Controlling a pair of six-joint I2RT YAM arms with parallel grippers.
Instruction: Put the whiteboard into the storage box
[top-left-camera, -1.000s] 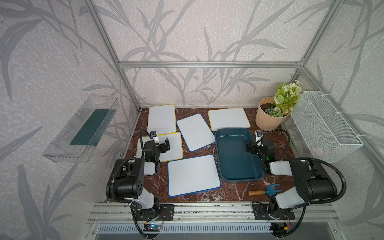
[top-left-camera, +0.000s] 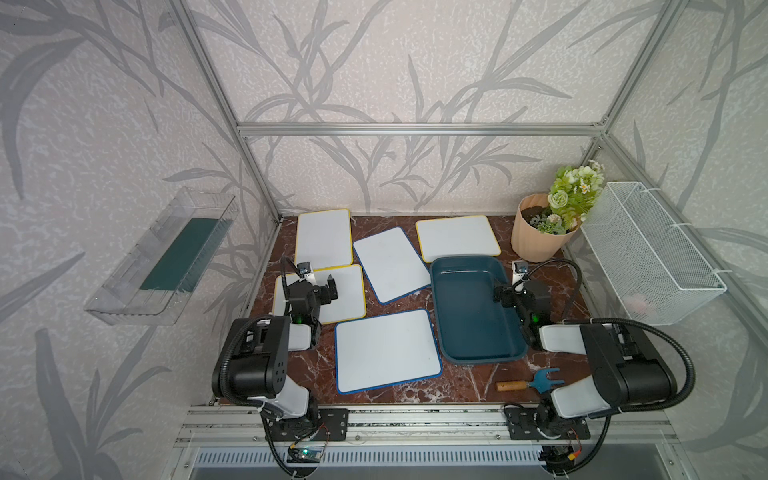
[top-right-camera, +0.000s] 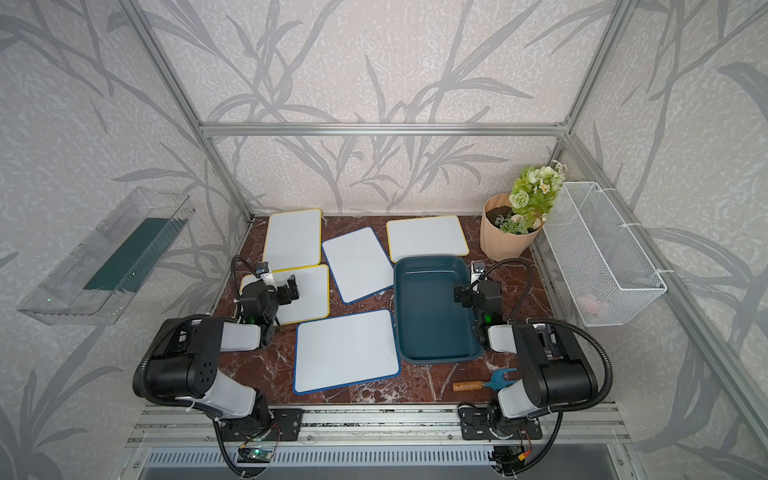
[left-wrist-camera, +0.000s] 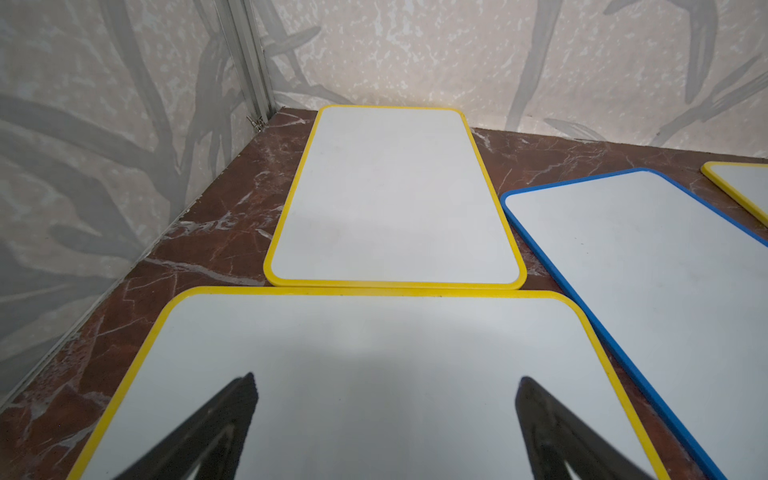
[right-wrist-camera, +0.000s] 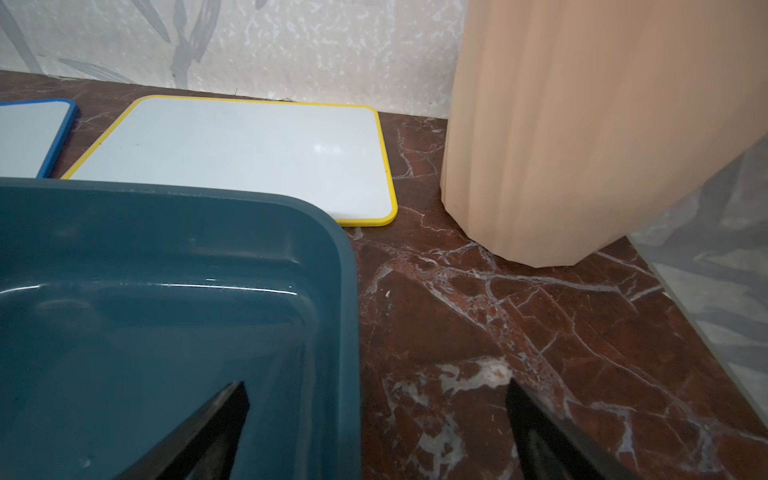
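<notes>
Several whiteboards lie flat on the table. A blue-edged board (top-left-camera: 389, 350) is at front centre, with another blue-edged board (top-left-camera: 392, 264) behind it. Yellow-edged boards sit at back left (top-left-camera: 324, 238), left (top-left-camera: 349, 294) and back right (top-left-camera: 457, 237). The dark teal storage box (right-wrist-camera: 348, 320) is empty, right of centre. My left gripper is open above the left yellow-edged board, nothing between its fingers. My right gripper is also open and empty, over the box's right rim, one finger on each side of it in the wrist view.
A potted flower plant (top-left-camera: 537, 236) stands behind my right gripper. Near the front right lies a small blue fork with a wooden handle (top-left-camera: 512, 385). A white wire basket (top-left-camera: 652, 256) and a clear bin (top-left-camera: 172, 264) flank the table. Little bare tabletop shows between boards.
My right gripper has shifted very slightly. The left arm has also shifted very slightly, to the left; the boards and the box look unmoved.
</notes>
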